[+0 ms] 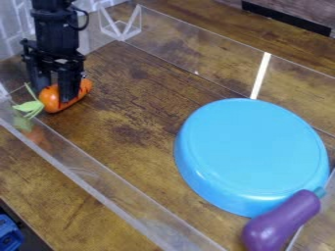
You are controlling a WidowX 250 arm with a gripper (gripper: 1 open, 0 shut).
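My black gripper (55, 78) reaches down at the upper left, over an orange carrot (69, 96) with green leaves (29, 110). The carrot lies on the wooden surface by the clear wall at the left, partly hidden by the fingers. Whether the fingers are closed on it I cannot tell.
A large blue round lid (249, 152) lies on the right, with a purple eggplant (280, 221) at its lower edge. Clear walls border the wooden area (144, 118). A blue object (8, 235) is at the bottom left corner. The middle is clear.
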